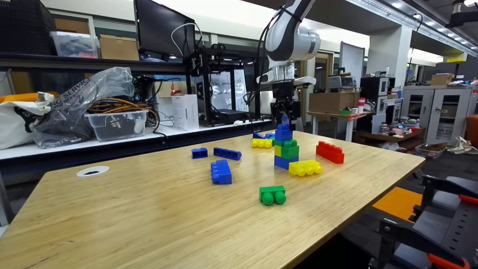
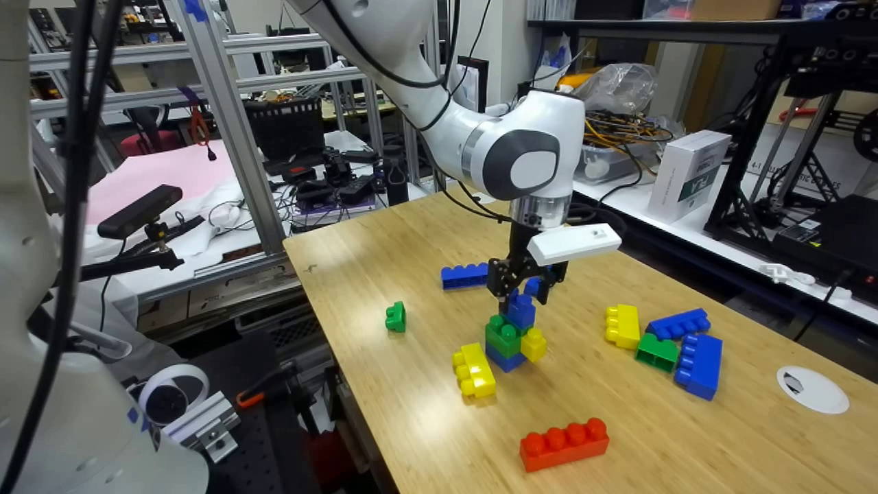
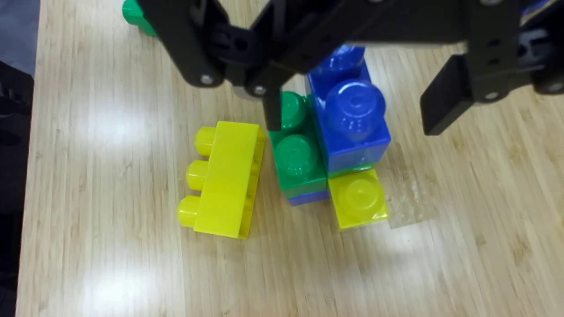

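A small stack stands on the table, with a blue brick (image 2: 520, 312) on top, a green brick (image 2: 503, 337) and a small yellow brick (image 2: 534, 345) side by side under it, and a blue brick (image 1: 285, 163) at the bottom. Right above the stack is my gripper, pointing down. Its black fingers (image 3: 445, 97) stand apart, one on either side of the top blue brick in the wrist view, with clear gaps between. Part of that brick's far end is hidden by the gripper body.
Close beside the stack lies a yellow brick (image 3: 224, 179); a red brick (image 2: 564, 444) is farther off. A green brick (image 1: 272, 195) and several blue bricks lie scattered around. Another yellow brick (image 2: 623, 326) rests with a blue and green group. The table's front left is bare.
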